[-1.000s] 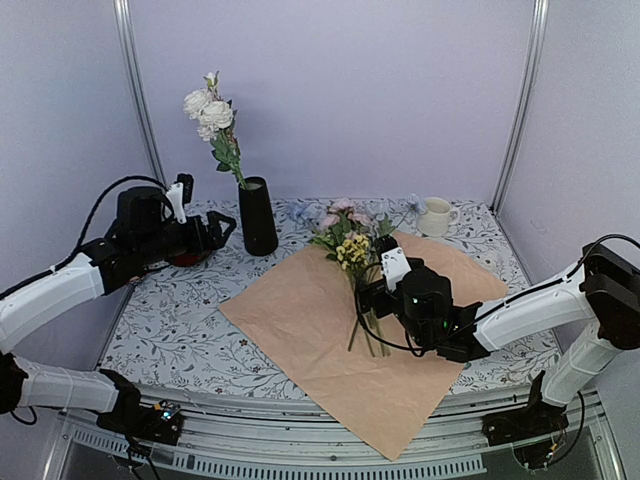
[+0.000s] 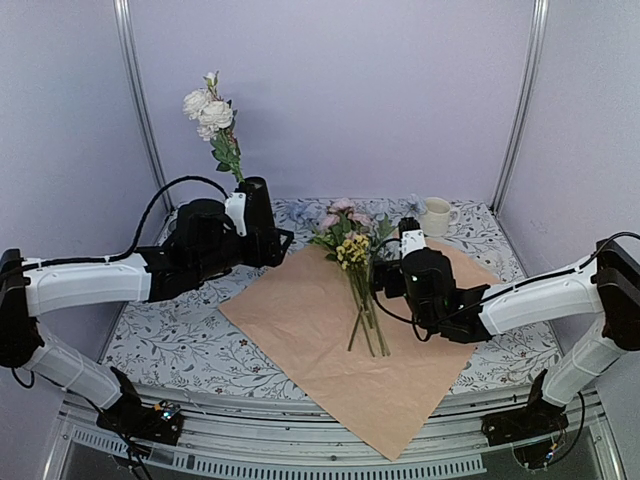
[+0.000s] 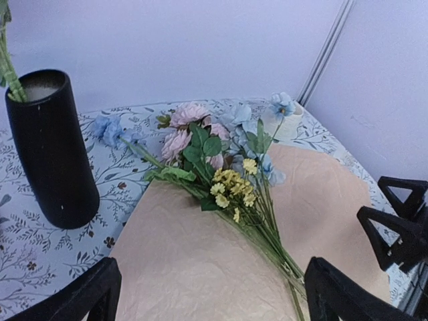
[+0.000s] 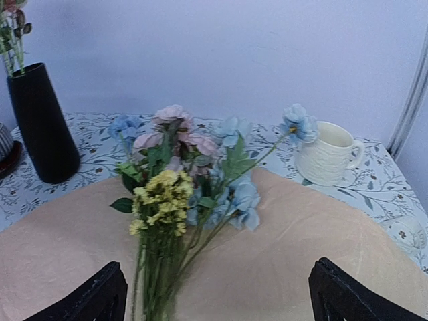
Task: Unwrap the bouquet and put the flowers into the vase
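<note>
A bunch of loose flowers, with yellow blooms, pink blooms and blue blooms, lies on brown paper, stems toward the front. The black vase stands upright at the back left, holding white flowers. In the top view my left gripper is in front of the vase's lower part, left of the bunch; it is open and empty. My right gripper is open beside the stems on their right, its fingers partly hidden in the top view. The flower stems show between its fingers in the right wrist view.
A white mug stands at the back right, close to a blue bloom. Walls close off the back and both sides. The front and left parts of the paper are clear.
My left gripper has moved right, to the paper's edge. The right gripper went slightly to the right. The flowers look unmoved.
</note>
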